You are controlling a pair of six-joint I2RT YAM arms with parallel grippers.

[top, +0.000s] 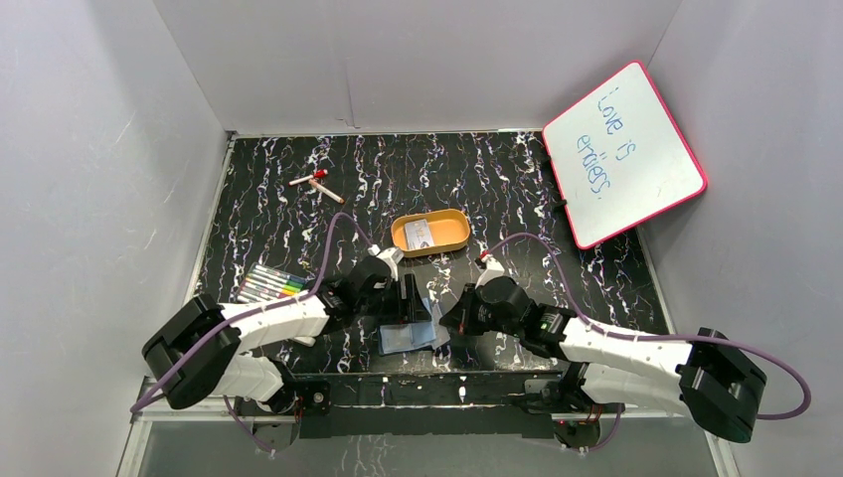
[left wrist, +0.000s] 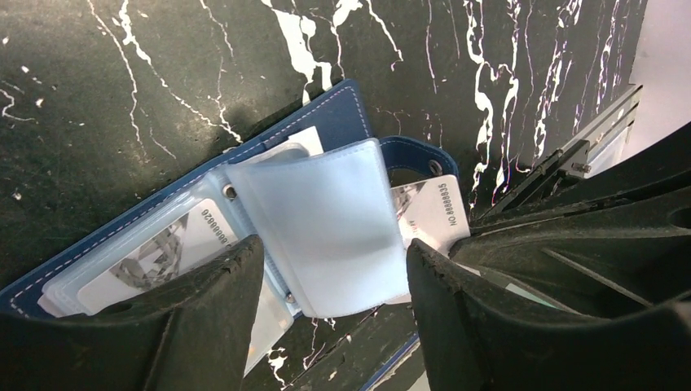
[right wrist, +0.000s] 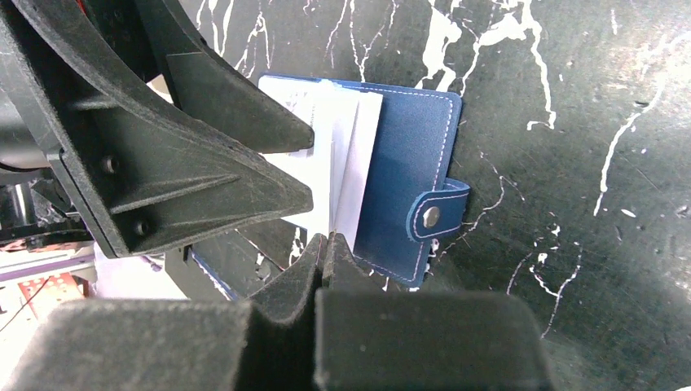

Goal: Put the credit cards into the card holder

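Observation:
The blue card holder [left wrist: 338, 114] lies spread on the table, with clear sleeves and a card numbered 8888820 [left wrist: 183, 244] in one of them. My left gripper is open above it, its fingers on either side of a raised pale sleeve [left wrist: 326, 220]. Past that sleeve, a white credit card numbered 8888835 [left wrist: 432, 208] reaches to the tips of my right gripper. That gripper is shut on the card's edge. The card's far part is hidden behind the sleeve, so how far it sits inside cannot be told.
An orange tray [top: 456, 231] behind the arms holds a white card [top: 419, 235]. Coloured markers [top: 270, 283] lie left, two loose pens [top: 326, 191] further back, and a whiteboard [top: 624, 154] leans at right. The back middle of the table is clear.

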